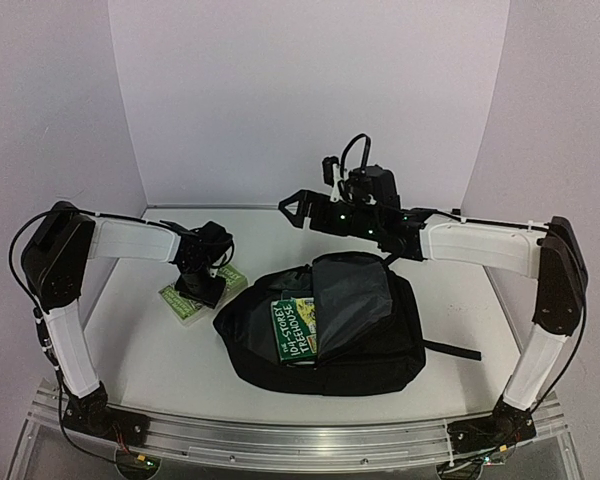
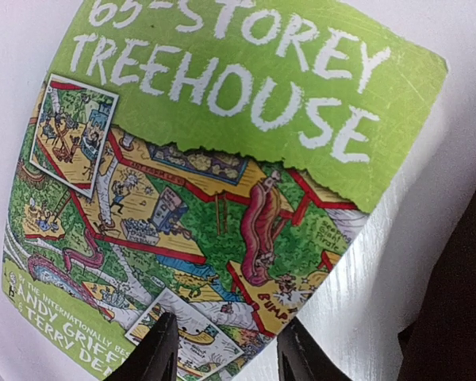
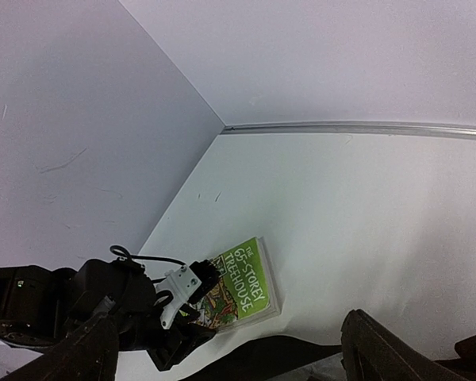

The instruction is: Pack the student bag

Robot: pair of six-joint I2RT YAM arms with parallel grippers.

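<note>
A green book titled 65-Storey Treehouse [image 2: 182, 182] lies flat on the table at the left, partly covered by my left arm in the top view. Over its edge nearer the bag is my left gripper, its fingers apart and nothing seen between them. The black bag [image 1: 370, 375] lies open at the centre front, with a green 104-Storey Treehouse book [image 1: 295, 330] inside its left part. Well above the table behind the bag, my right gripper [image 1: 294, 208] is open and empty; its two fingers [image 3: 381, 353] stand wide apart in the right wrist view.
A black strap [image 1: 452, 350] sticks out to the right of the bag. Bare table [image 1: 250, 228] shows behind the bag and at the front left. Pale walls enclose the back and sides.
</note>
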